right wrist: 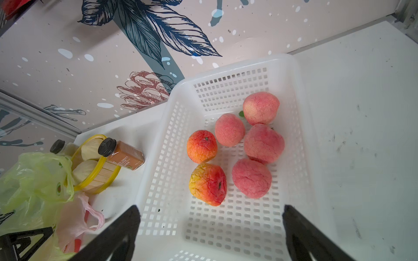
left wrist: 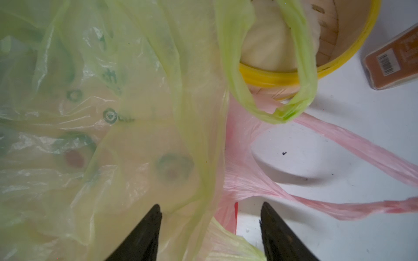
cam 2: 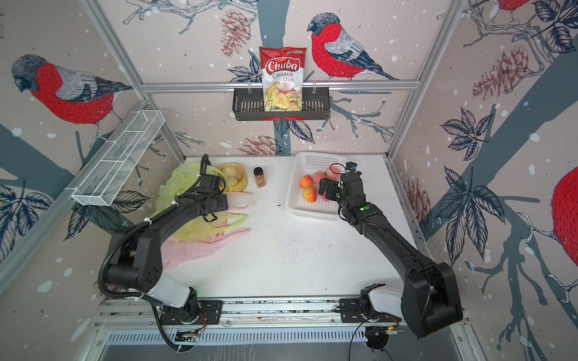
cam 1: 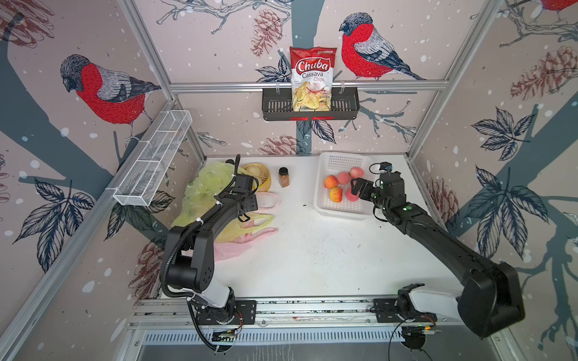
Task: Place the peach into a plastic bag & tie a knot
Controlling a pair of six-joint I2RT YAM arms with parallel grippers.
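Observation:
My left gripper stands open over the crumpled green plastic bag, whose looped handle lies over the rim of a yellow basket. A pink bag lies under the green one. My right gripper is open above a white perforated basket holding several peaches, among them a yellow-red one and a pink one, with nothing between its fingers.
A brown spice jar stands between the yellow basket and the white basket. The table is clear at front centre. A chips bag sits on the back shelf, and a wire rack hangs at the left.

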